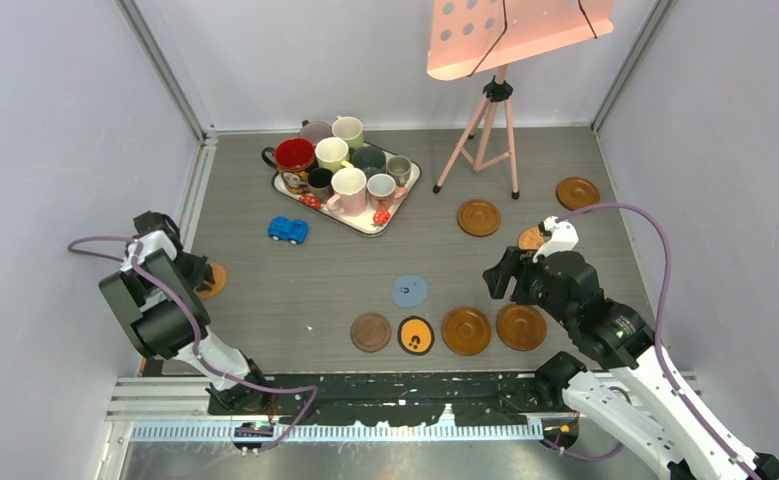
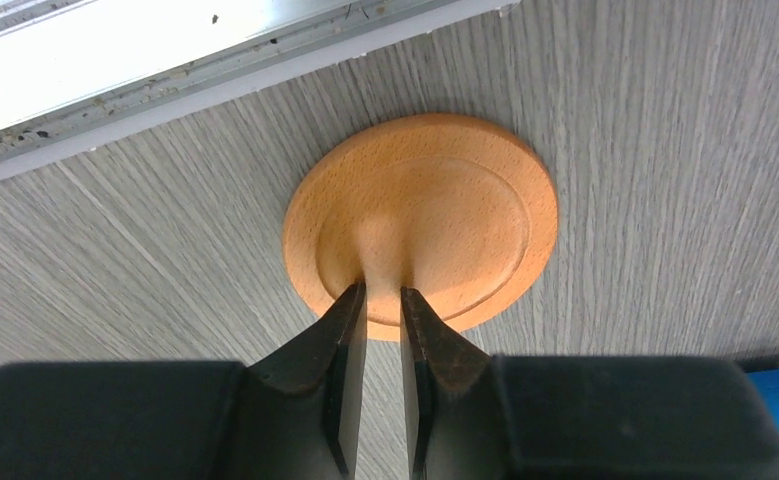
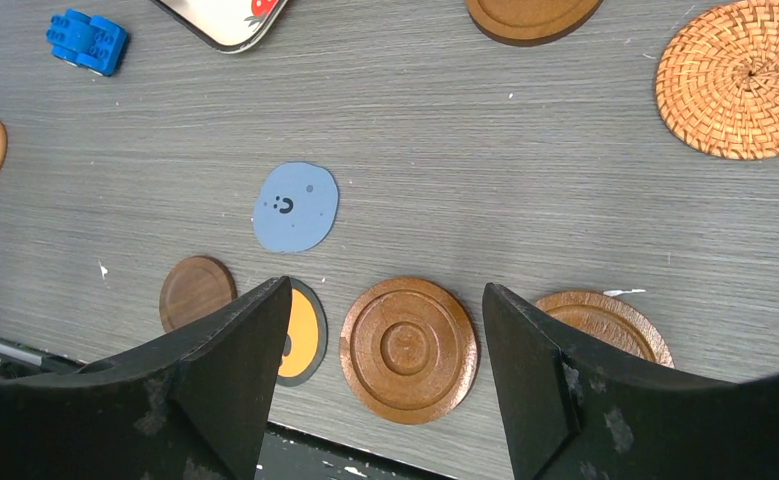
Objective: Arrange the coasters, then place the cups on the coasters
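Over the near part of a round tan wooden coaster (image 2: 445, 220), at the table's left edge, my left gripper is almost closed. A narrow gap between its fingertips shows only the coaster and table beneath; no cup is there. In the top view this coaster (image 1: 217, 277) is partly hidden by the left gripper. The cups stand crowded on a tray at the back, among them a pink cup (image 1: 348, 188), a red mug (image 1: 293, 158) and a pale green cup (image 1: 332, 153). My right gripper hangs open and empty above brown coasters, including one (image 3: 408, 350) between its fingers in view.
The cups' tray (image 1: 372, 229) has a raised rim. A blue toy car (image 1: 288, 229) sits in front of it. More coasters, such as a blue one (image 1: 409, 291), lie around the table. A pink tripod stand (image 1: 498, 110) rises at the back. The table's centre is clear.
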